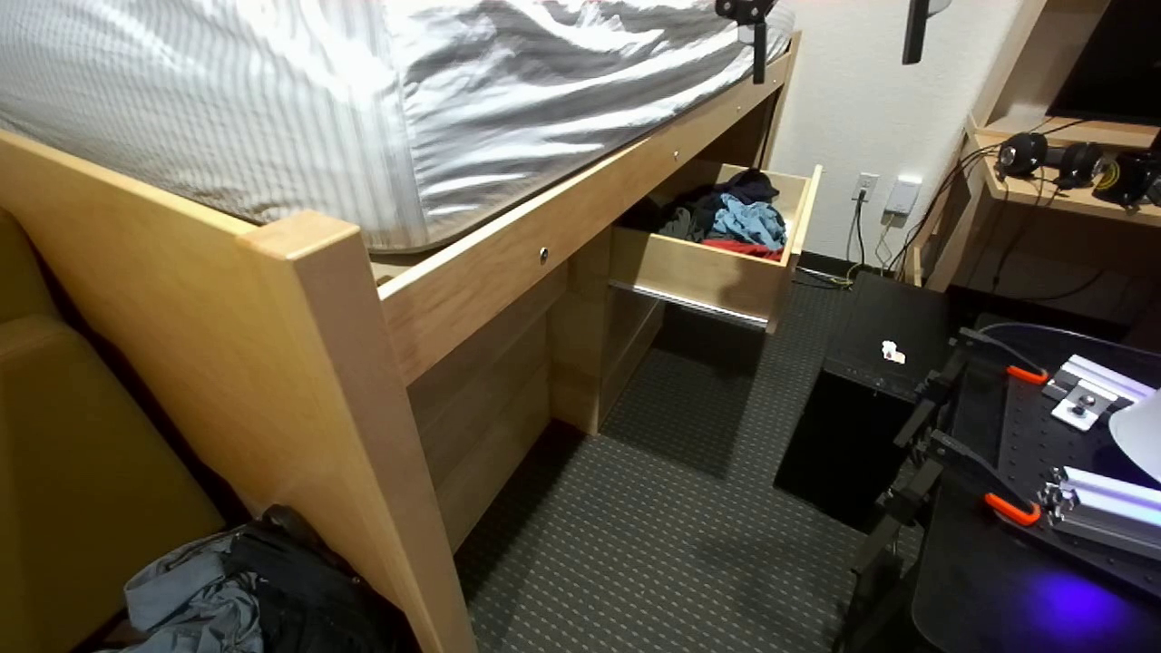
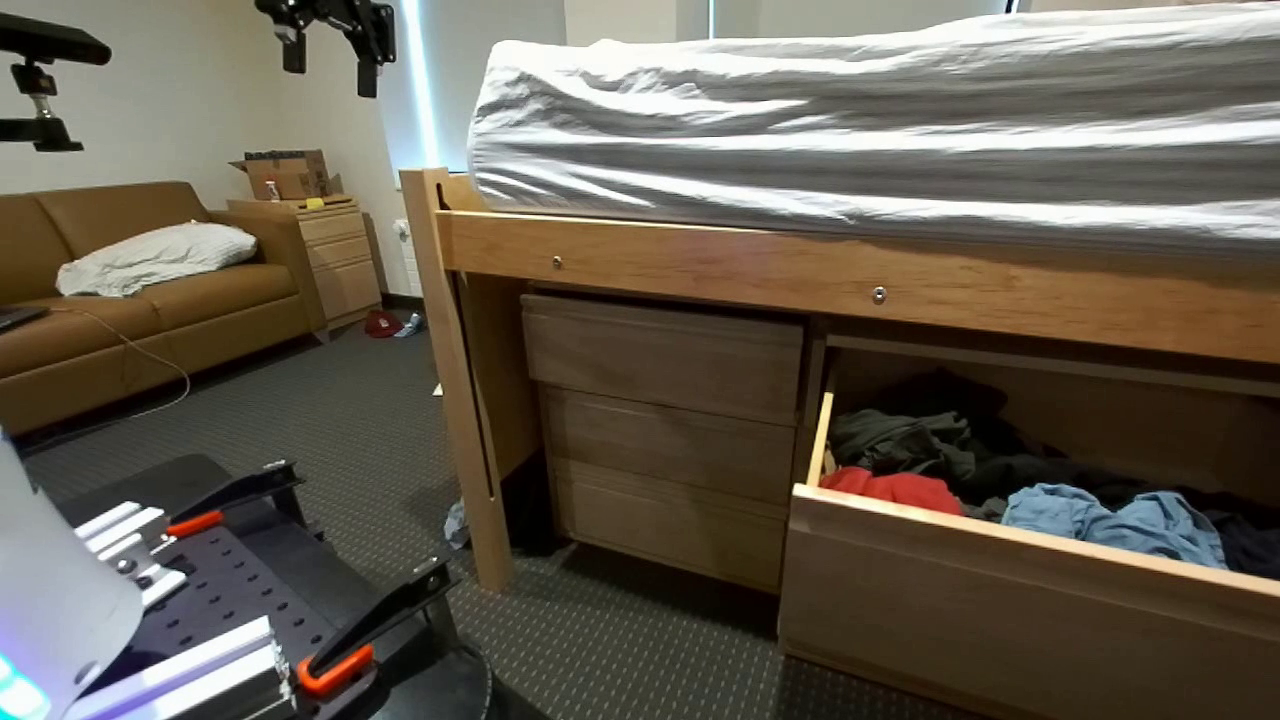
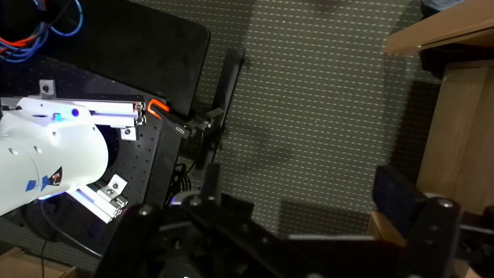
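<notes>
High above the floor, my gripper [image 1: 835, 72] shows at the top edge of exterior view 1, its black fingers wide apart. Exterior view 2 has the same gripper [image 2: 330, 82] at upper left, clear of the bed's end post. Between the two fingers in the wrist view, only carpet and furniture far below are visible, so nothing is held. A wooden drawer [image 2: 1020, 612] under the bed stands pulled out. Inside it lie a light blue cloth [image 2: 1110, 522], a red cloth [image 2: 894, 487] and dark clothes [image 2: 912, 442]. The gripper touches none of these.
A bed with a grey-white mattress [image 2: 840, 132] stands over the drawers. Clamps hold the arm's base plate on a black table [image 1: 980, 588]. Dark carpet [image 3: 315, 102] lies open between table and bed. A desk [image 1: 1132, 207] stands at the far right.
</notes>
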